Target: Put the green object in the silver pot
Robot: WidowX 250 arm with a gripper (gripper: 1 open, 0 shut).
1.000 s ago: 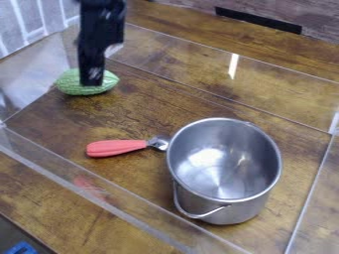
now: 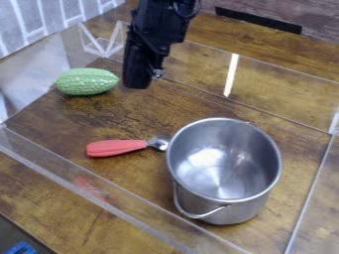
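Note:
A green, bumpy, oblong object (image 2: 87, 81) lies on the wooden surface at the left. The silver pot (image 2: 223, 169) stands upright at the lower right, and the visible part of its inside is empty. My black gripper (image 2: 146, 73) hangs from the top of the view, just right of the green object in the picture and apart from it. Its fingers point down and nothing shows between them. They overlap against the dark arm, so how far apart they stand is unclear.
A spoon-like utensil with a red handle (image 2: 117, 148) lies left of the pot, its metal end close to the pot's side. Clear low walls (image 2: 79, 186) border the wooden surface. Bare wood (image 2: 185, 107) lies between the gripper and the pot.
My gripper has moved rightward from over the green object to its right side. The green object, pot and red-handled utensil have stayed in place.

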